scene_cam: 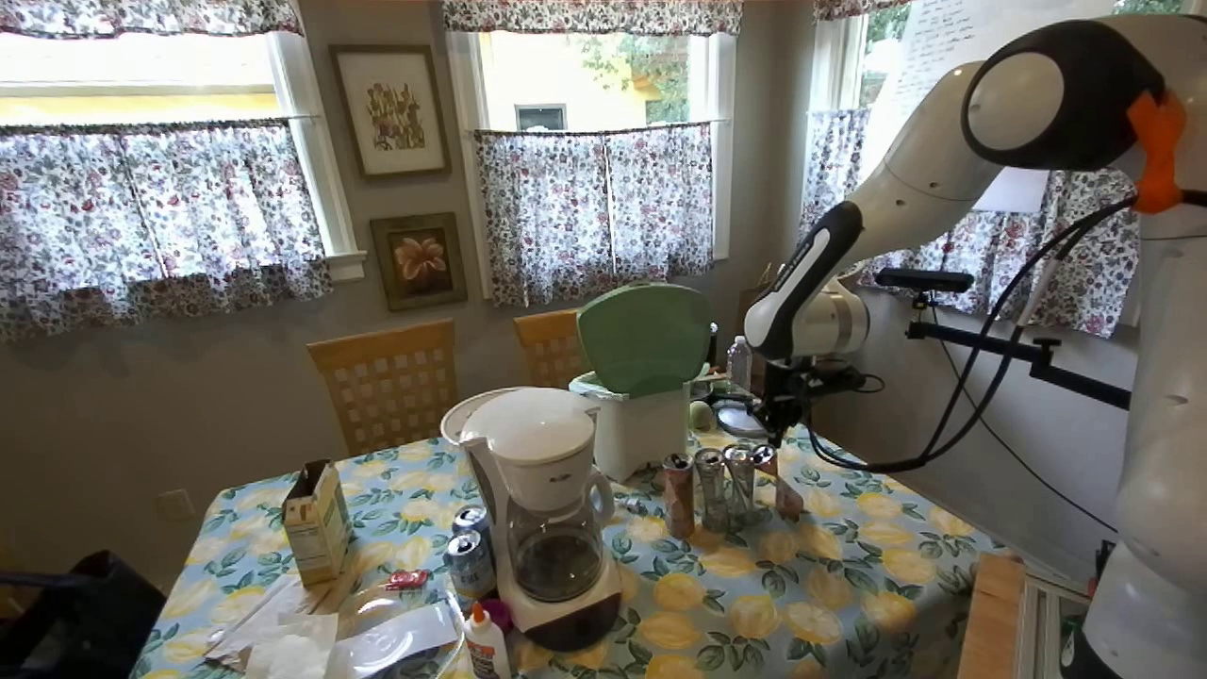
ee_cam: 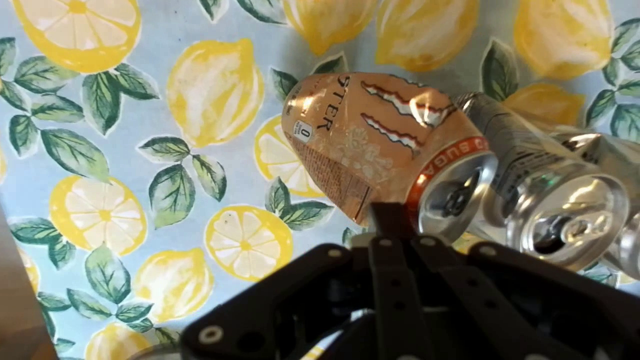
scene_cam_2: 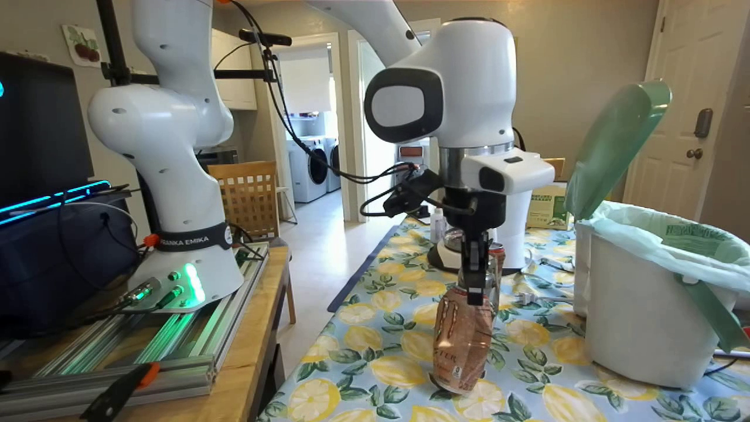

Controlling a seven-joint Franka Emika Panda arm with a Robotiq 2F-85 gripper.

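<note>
An orange-tan Monster can (scene_cam_2: pixel 462 341) with a pinched middle leans on the table, its top tilted toward the silver can (ee_cam: pixel 567 213) beside it. Right at the tilted can's top rim is my gripper (scene_cam_2: pixel 475 294). Its dark fingers (ee_cam: pixel 390 221) are shut, with nothing seen between them, and they appear to touch the can from outside. In exterior view 1, two silver cans (scene_cam: pixel 710 488) and another orange-brown can (scene_cam: pixel 678 498) stand in a row to the left of the leaning one.
Behind the cans stands a white bin (scene_cam_2: pixel 636 302) with a raised green lid (scene_cam: pixel 645 338). A white coffee maker (scene_cam: pixel 543 509), blue cans (scene_cam: pixel 469 564), a glue bottle (scene_cam: pixel 487 643) and a carton (scene_cam: pixel 316 521) occupy the other end. The table's near right is clear.
</note>
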